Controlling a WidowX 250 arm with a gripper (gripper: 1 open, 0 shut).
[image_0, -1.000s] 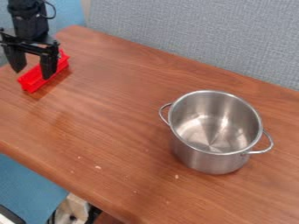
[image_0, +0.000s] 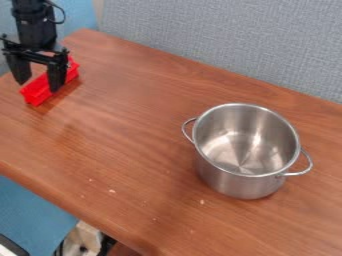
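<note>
My black gripper (image_0: 38, 65) is at the upper left of the camera view, over a red object (image_0: 40, 92) on the wooden table, which it partly hides. One finger points down on either side, near the red object; whether they touch it or grip it I cannot tell.
A steel pot (image_0: 246, 150) with two handles stands empty on the right half of the table. The middle of the table is clear. A grey textured wall (image_0: 227, 40) runs along the back, and the table's edge crosses the lower left.
</note>
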